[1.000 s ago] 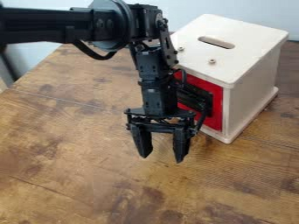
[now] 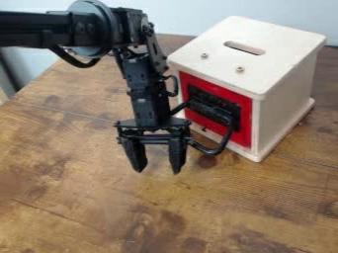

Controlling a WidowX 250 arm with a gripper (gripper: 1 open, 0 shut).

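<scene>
My black gripper (image 2: 156, 158) points down above the wooden table, its two fingers standing apart with nothing seen between them. Behind it and to the right is a pale wooden box (image 2: 271, 94) with a slot in its flat top and a red front panel (image 2: 199, 122), partly hidden by the arm and its cable.
The wooden table (image 2: 93, 208) is bare in the front and on the left. The box occupies the back right, with a pale wall behind the table at upper left.
The gripper has moved left and a little upward, away from the box, uncovering more of the red panel. The box looks unmoved.
</scene>
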